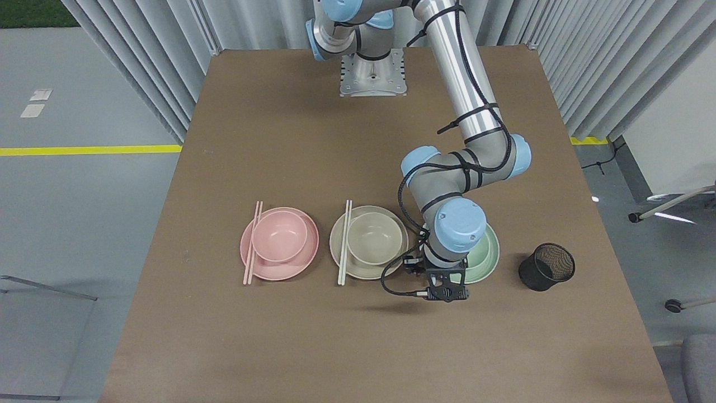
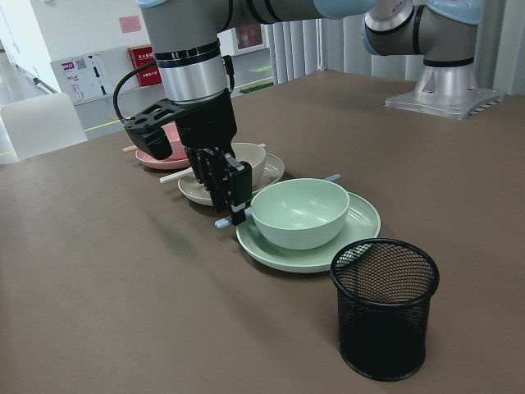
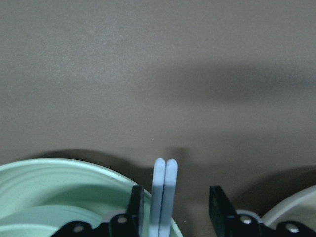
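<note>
My gripper is open and low over the green setting, its two black fingers either side of a pair of pale chopsticks [image 3: 169, 197] lying on the edge of the green plate [image 3: 89, 169]. In the left view the gripper [image 2: 236, 212] is just beside the green bowl [image 2: 299, 217] on its plate [image 2: 357, 222]; the chopsticks' near end [image 2: 223, 222] sticks out by the fingertips. From the front, the arm hides most of the green setting.
A white plate with bowl [image 1: 374, 238] and chopsticks sits to the left, a pink set [image 1: 279, 236] further left. A black mesh cup [image 1: 547, 267] stands right of the green plate. The table's near part is clear.
</note>
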